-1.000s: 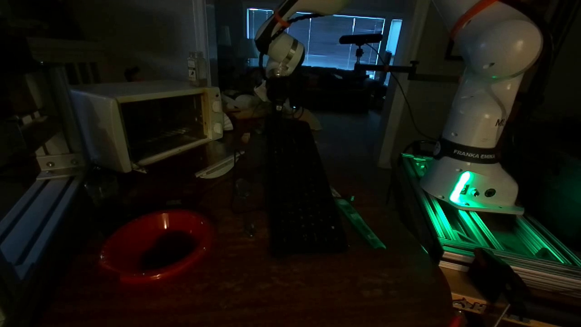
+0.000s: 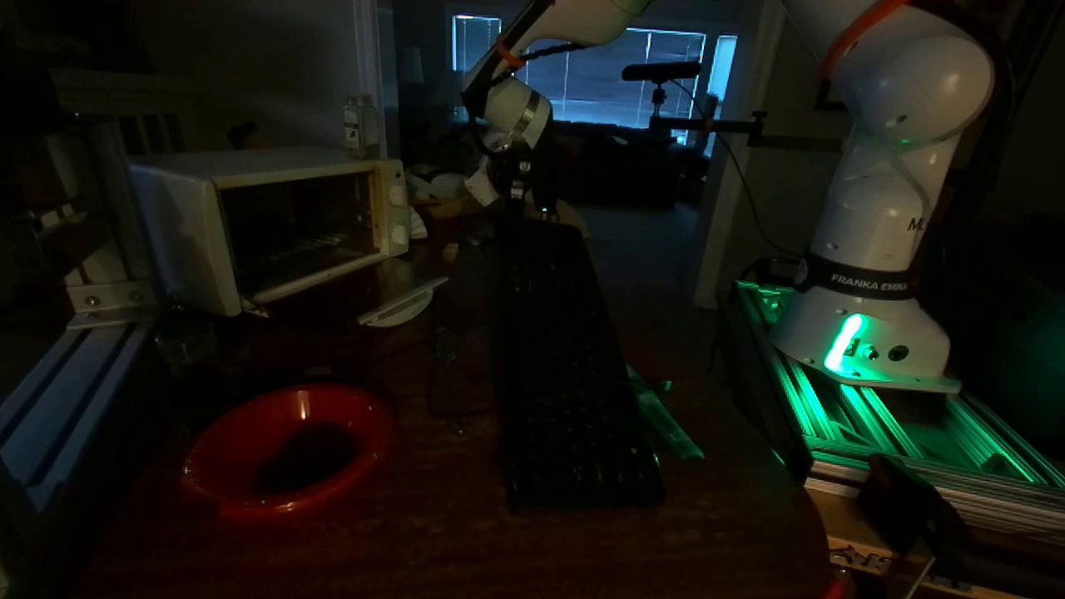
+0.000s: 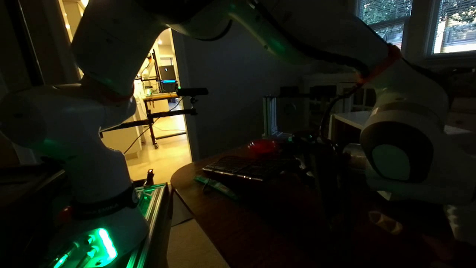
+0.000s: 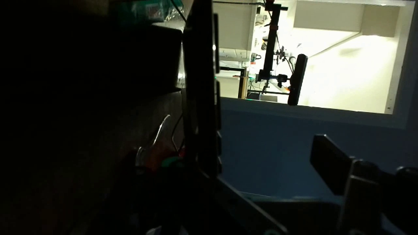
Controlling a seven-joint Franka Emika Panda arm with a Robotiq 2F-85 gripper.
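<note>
A long black keyboard (image 2: 574,369) stretches from beneath my gripper (image 2: 531,203) toward the front of the table in exterior view 1. In exterior view 2 the keyboard (image 3: 241,167) looks tilted, its near edge raised above the tabletop. The wrist view shows the keyboard (image 4: 201,90) edge-on, running up from the gripper. One of the fingers (image 4: 331,164) stands well clear of it to the right, with a wide gap between. The other finger is lost in the dark, so its contact with the keyboard cannot be made out.
A red bowl (image 2: 225,489) with something dark inside sits front left. Behind it stands a white toaster oven (image 2: 190,235) with its interior exposed. A green strip-like package (image 2: 679,429) lies right of the keyboard.
The keyboard's near end has shifted forward and right in exterior view 1, now covering more of the green package. The arm's wrist has moved slightly and turned.
</note>
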